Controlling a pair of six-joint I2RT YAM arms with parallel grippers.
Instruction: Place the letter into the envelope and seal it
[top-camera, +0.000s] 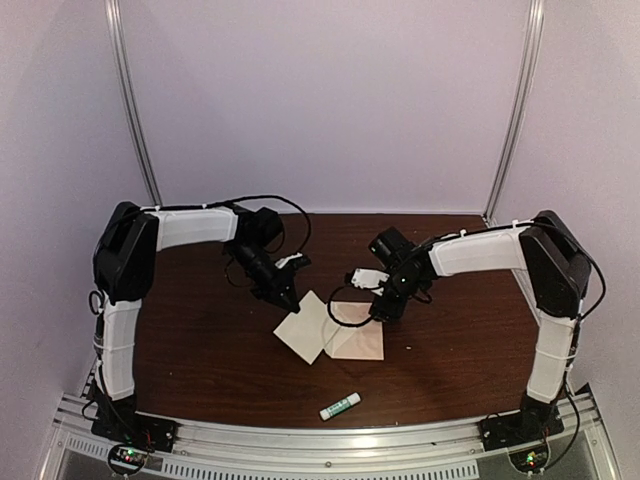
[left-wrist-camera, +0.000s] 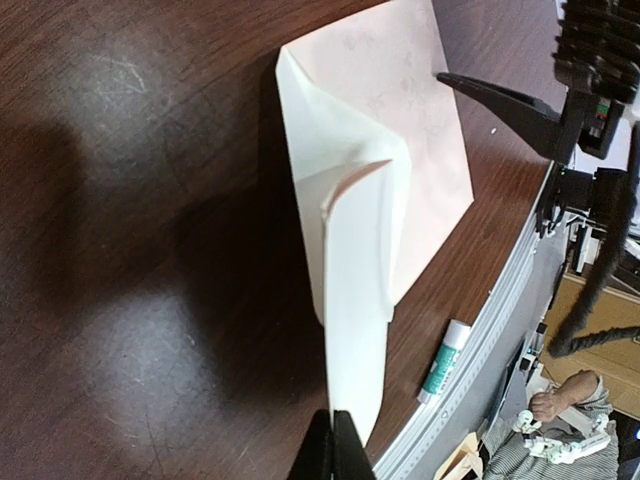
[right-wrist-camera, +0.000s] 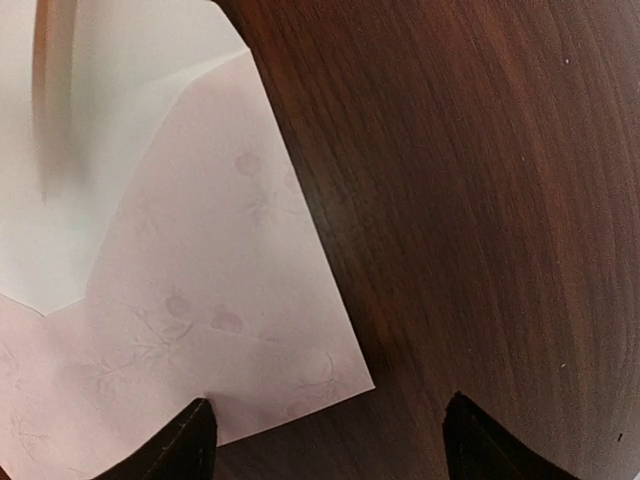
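Observation:
The white letter (left-wrist-camera: 358, 270) is bent up in the left wrist view, its near end running to my left gripper, which is shut on that edge. Beyond it lies the pale pink envelope (left-wrist-camera: 385, 65), its white flap (left-wrist-camera: 345, 130) opened toward the letter. From above, the letter (top-camera: 301, 332) lies left of the envelope (top-camera: 360, 340), overlapping the flap side; whether any of it is inside cannot be told. My right gripper stands open at the envelope's right part, its left finger (right-wrist-camera: 190, 440) over the printed paper and the other over bare wood.
A glue stick (top-camera: 340, 406) with a green label lies near the table's front edge, below the papers. Bare dark table (top-camera: 450, 350) surrounds them on both sides. The right arm's black cable (top-camera: 345, 323) loops above the envelope.

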